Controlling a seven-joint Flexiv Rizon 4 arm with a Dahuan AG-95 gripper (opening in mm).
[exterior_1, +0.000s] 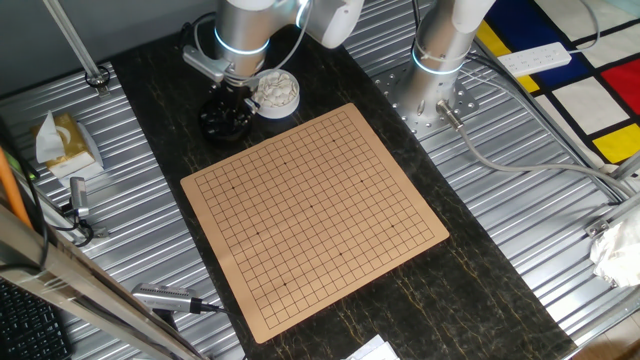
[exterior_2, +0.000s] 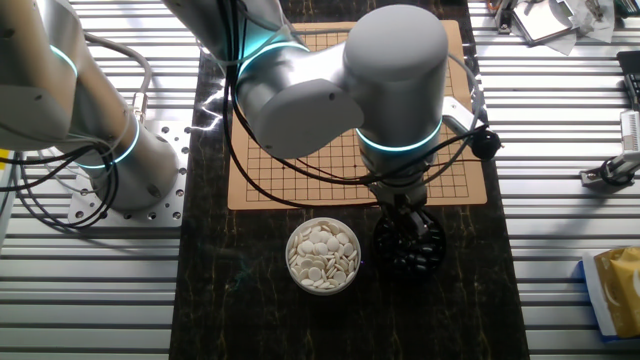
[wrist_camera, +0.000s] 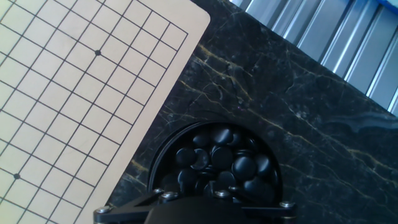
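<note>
A black bowl (wrist_camera: 155, 155) of black round stones (wrist_camera: 244, 167) stands beside the go board (wrist_camera: 56, 93), off one corner of it. My gripper is at the bottom edge of the wrist view, over the near part of this bowl. In exterior view 2 the dark gripper (exterior_2: 410, 222) reaches down at the same bowl (exterior_2: 425, 265). Its fingertips blend into the black stones, so their spacing and anything between them cannot be made out. A white bowl (exterior_2: 322, 256) full of white stones sits next to the black one. No stones lie on the visible board.
The arm's base (exterior_1: 430, 95) is bolted beside the dark marble tabletop (exterior_1: 480, 290). A tissue box (exterior_1: 72, 150) and a small device (exterior_1: 165, 297) lie on the ribbed metal at the left. White paper (exterior_1: 373, 349) lies at the front edge.
</note>
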